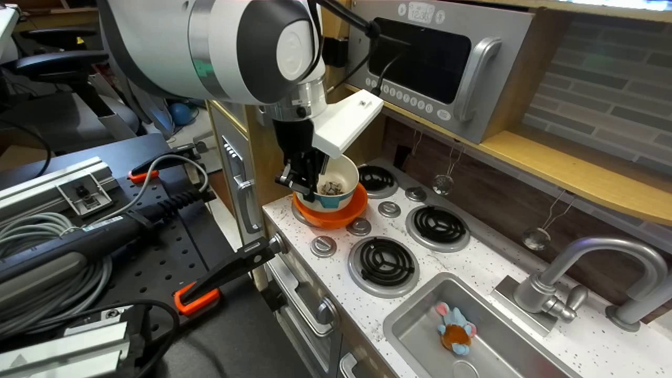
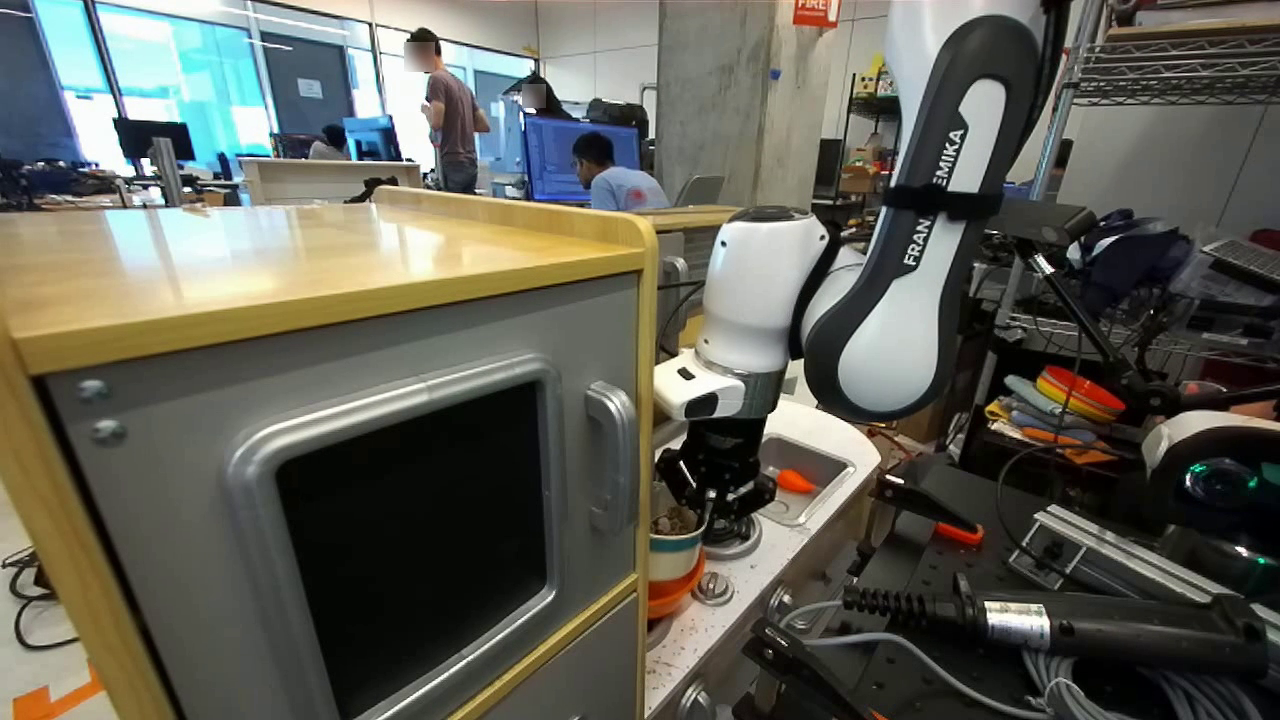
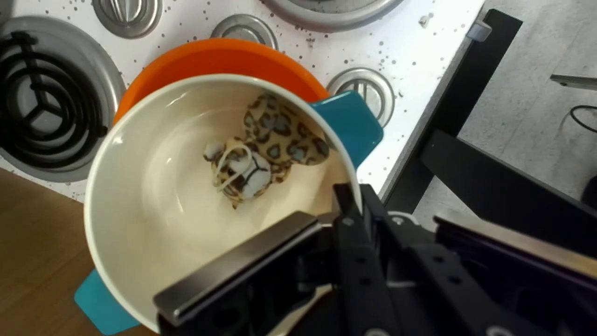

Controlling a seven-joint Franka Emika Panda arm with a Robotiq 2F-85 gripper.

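My gripper is shut on the rim of a cream pot [image 3: 173, 213] with teal handles [image 3: 352, 124], one finger inside the wall and one outside. In the pot lies a leopard-spotted soft toy [image 3: 263, 151]. An orange bowl [image 1: 340, 217] sits under the pot at the stove's front left corner, its edge showing beyond the rim in the wrist view. Whether the pot rests on the bowl or hangs just above it, I cannot tell. The gripper [image 1: 308, 182] points down at the pot's near side in exterior view 1.
Black burner coils [image 1: 382, 261] and knobs [image 1: 323, 246] are beside the bowl. A blue and brown plush toy [image 1: 457, 331] lies in the sink [image 1: 434, 308]. The microwave [image 1: 434, 63] overhangs the counter's back, and a tall wooden cabinet [image 2: 360, 276] stands close to the arm.
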